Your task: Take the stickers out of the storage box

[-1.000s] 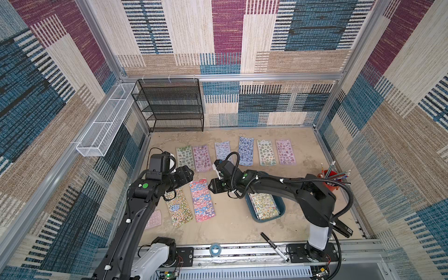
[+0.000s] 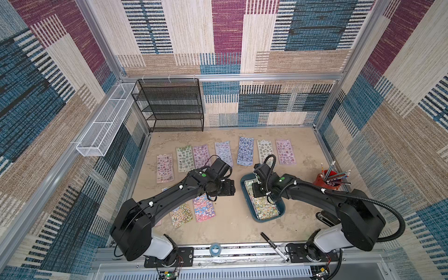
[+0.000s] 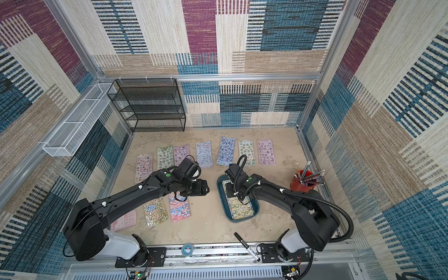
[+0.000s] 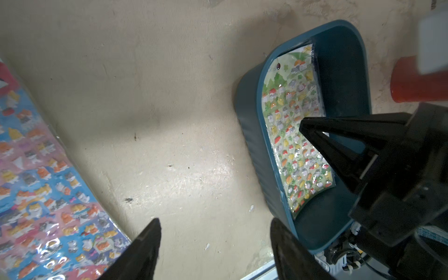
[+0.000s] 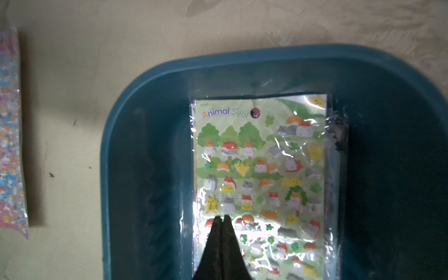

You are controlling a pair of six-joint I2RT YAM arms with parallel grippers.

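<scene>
A teal storage box (image 2: 280, 210) holds a stack of sticker sheets, top one green "Animal Seal" (image 5: 261, 163). My right gripper is over the sheets inside the box, shut with nothing visible between its fingers. My left gripper hangs left of the box, fingers apart over bare table, nothing between them. Beside it lies a pink-and-blue sticker sheet (image 4: 51, 196).
More sticker sheets (image 2: 246, 151) lie in a row at the back and at the left. A red pen cup (image 3: 299, 184) stands at the right, a marker (image 2: 273, 247) and tape roll (image 2: 215, 249) at the front.
My right gripper has moved right from the pink-and-blue sheet to over the box. My left gripper has moved right toward the box.
</scene>
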